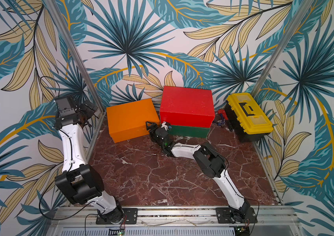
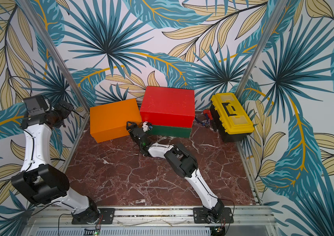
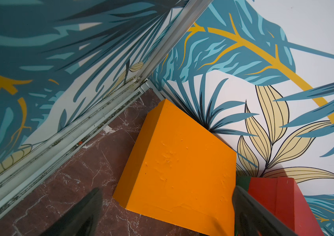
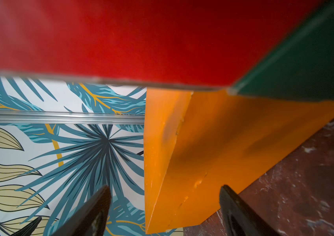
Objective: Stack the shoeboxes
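An orange shoebox (image 1: pixel 132 117) lies at the back left of the marble table, just left of a red shoebox (image 1: pixel 186 103), which is stacked on a green one (image 1: pixel 184 131). My right gripper (image 1: pixel 151 127) is open, low in front of the seam where the orange box meets the stack, with the orange box's side (image 4: pixel 210 149) close in the right wrist view and nothing held. My left gripper (image 1: pixel 90 114) is raised at the left side, open and empty, with the orange box (image 3: pixel 182 165) below it in the left wrist view.
A yellow-and-black toolbox (image 1: pixel 249 114) stands at the right edge, with small red and dark tools (image 1: pixel 222 118) beside it. The front of the table (image 1: pixel 143 181) is clear apart from the right arm crossing it. Walls with metal rails border the table.
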